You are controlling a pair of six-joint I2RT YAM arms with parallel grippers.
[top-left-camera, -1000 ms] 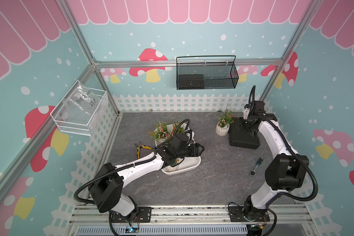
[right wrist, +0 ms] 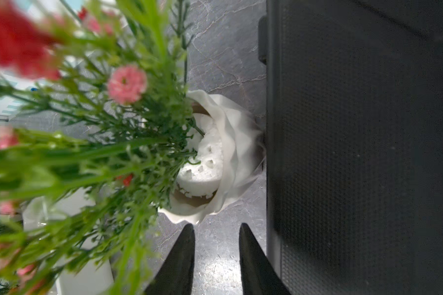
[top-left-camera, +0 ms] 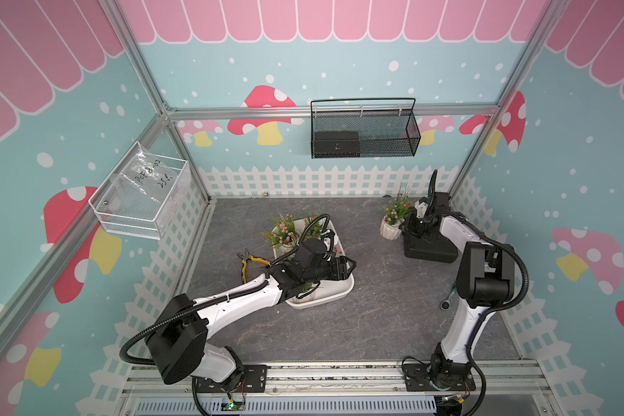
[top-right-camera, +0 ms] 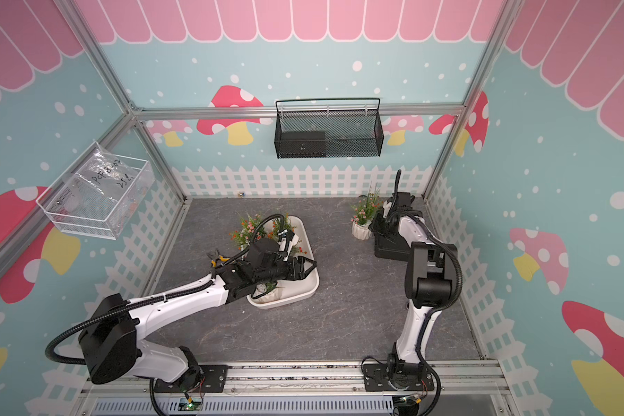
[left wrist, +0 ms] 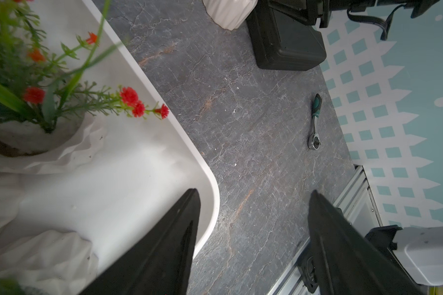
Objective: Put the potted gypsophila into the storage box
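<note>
A white storage box with potted flowers inside sits mid-left. My left gripper hangs open over its right rim, nothing between its fingers. Another potted gypsophila in a white ribbed pot stands right of it at the back, beside a black case. My right gripper is over the case's left edge near that pot, its fingers part open with nothing between them; the flowers fill much of the right wrist view.
A ratchet wrench lies on the right of the table; yellow-handled pliers lie left of the box. Wire baskets hang on the back and left walls. The middle table is clear.
My right arm has moved left and down toward the pot by the black case. My left arm has shifted slightly left. The pots have not visibly moved.
</note>
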